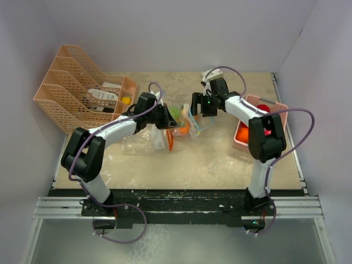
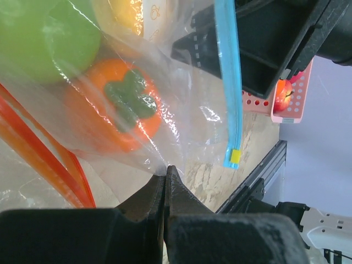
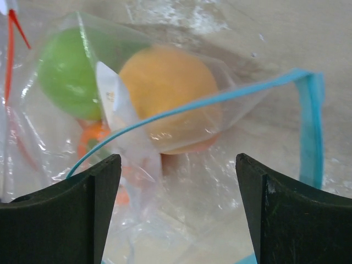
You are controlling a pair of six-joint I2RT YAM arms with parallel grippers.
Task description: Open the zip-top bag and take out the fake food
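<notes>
My left gripper is shut at the near edge of the clear zip bag, which has a blue zip with a yellow slider. In the bag show a green fruit, an orange-yellow fruit and an orange pepper, with a white slip among them. My right gripper is spread open over the bag's blue-edged opening; in the left wrist view it appears just beyond the blue zip.
A tan compartment rack stands at the back left. A pink basket of red and orange fruit sits at the right. A small white block lies at the back. The front of the table is clear.
</notes>
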